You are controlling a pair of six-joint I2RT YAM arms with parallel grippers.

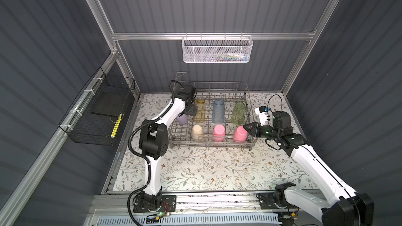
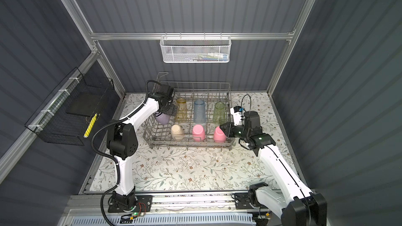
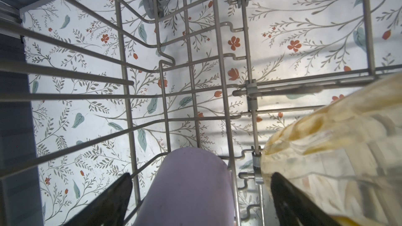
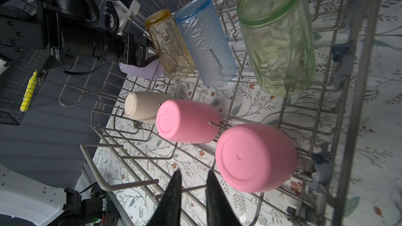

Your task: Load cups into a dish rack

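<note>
A grey wire dish rack (image 1: 209,144) holds a lavender cup (image 3: 184,188) at left, yellow (image 4: 167,44), blue (image 4: 207,46) and green (image 4: 276,46) glasses behind, and a cream cup (image 4: 146,106) and two pink cups (image 4: 188,121) (image 4: 255,159) in front. My left gripper is open over the lavender cup, beside the yellow glass; whether it touches the cup is unclear. My right gripper is part open beside the front-right pink cup, with no object visible between its fingers.
A white mesh basket (image 1: 217,50) hangs on the back wall, a black wire basket (image 1: 104,104) on the left. The table front (image 1: 209,171) is clear.
</note>
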